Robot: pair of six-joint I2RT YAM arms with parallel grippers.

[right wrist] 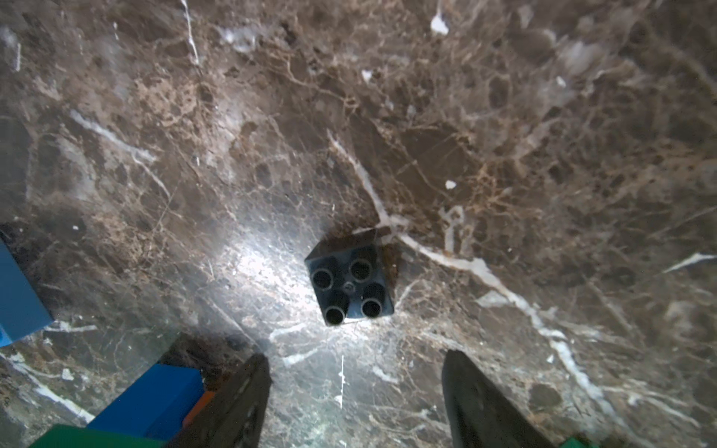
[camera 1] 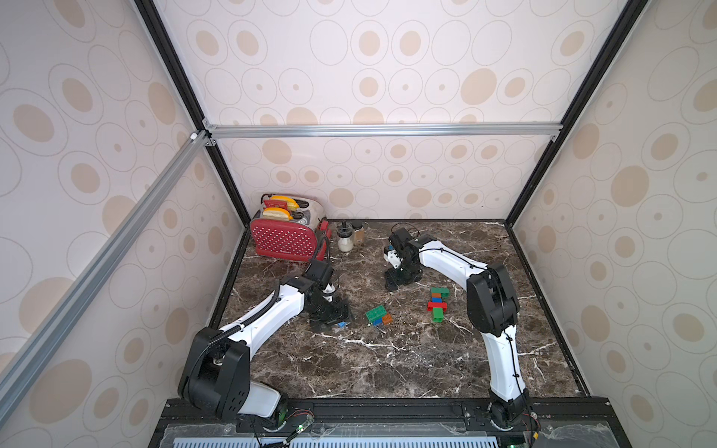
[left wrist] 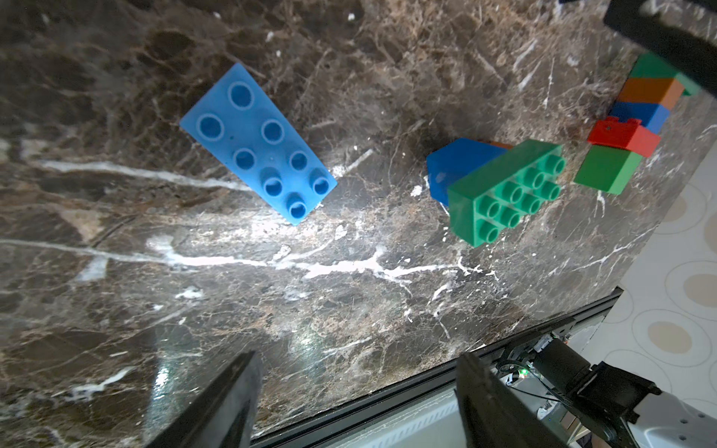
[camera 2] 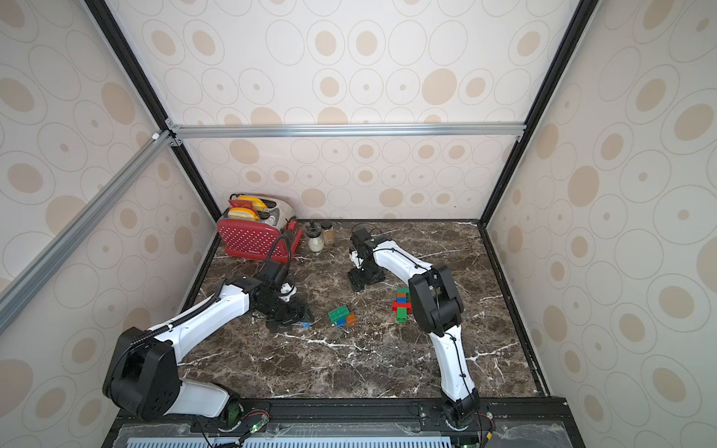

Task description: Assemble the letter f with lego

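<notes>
My left gripper is open above the marble table, over a light blue brick [left wrist: 257,138]; beside that lies a pile of green [left wrist: 508,198], blue [left wrist: 455,168] and orange bricks. Farther right is a joined group of bricks, with green [left wrist: 605,168], red [left wrist: 620,133], blue and orange pieces. My right gripper is open above a small dark 2x2 brick [right wrist: 349,287], with nothing between its fingers.
A red toaster [camera 1: 283,237] with items in its slots stands at the back left, with jars [camera 1: 345,240] beside it. The table [camera 1: 388,358] is clear toward the front.
</notes>
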